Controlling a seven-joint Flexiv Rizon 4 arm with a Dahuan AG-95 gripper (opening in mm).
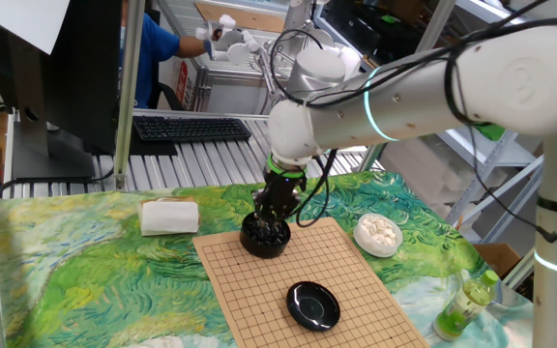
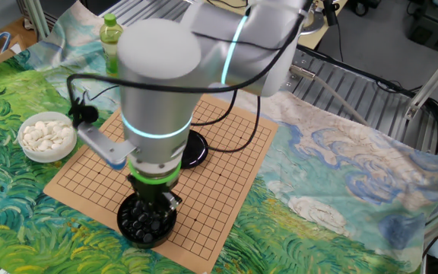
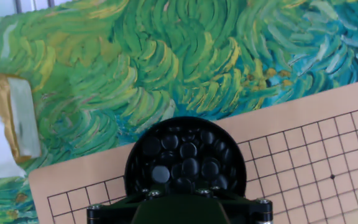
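A round black bowl (image 1: 264, 247) full of glossy black stones (image 2: 137, 221) stands on an edge of the wooden grid board (image 1: 230, 275). My gripper (image 1: 273, 215) points down right over that bowl, its tips low at the stones. From the wrist view the bowl (image 3: 129, 168) lies just beyond the gripper's dark body (image 3: 179, 208), which covers the near part of the stones. Whether the fingers are apart or together, and whether a stone is between them, does not show clearly. A black lid-like dish (image 1: 313, 306) rests farther along the board.
A white bowl of white stones (image 1: 378, 235) stands beside the board. A green-capped bottle (image 1: 466, 305) is at the table's right, and a white tissue pack (image 1: 169, 217) at the left. Much of the board's grid is bare. Cables hang along the arm.
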